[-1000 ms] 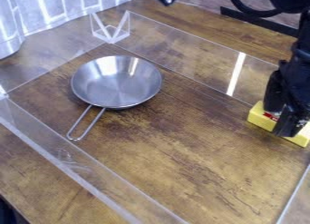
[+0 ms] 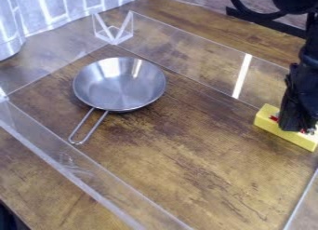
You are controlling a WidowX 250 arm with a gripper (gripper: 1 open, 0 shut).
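Observation:
My black gripper [image 2: 296, 117] is at the right edge, low over a yellow block-like item [image 2: 270, 120] with red and dark bits on top. The fingertips reach into that item and partly hide it; whether they grip it is hard to see. A steel pan [image 2: 119, 82] with a long wire handle sits on the wooden table at left.
Clear plastic walls [image 2: 74, 164] border the work area. A white curtain [image 2: 37, 15] is at top left. The middle and front of the wooden table [image 2: 174, 169] are clear.
The gripper has shifted slightly at the yellow item, covering a different part of its top. The pan has not moved.

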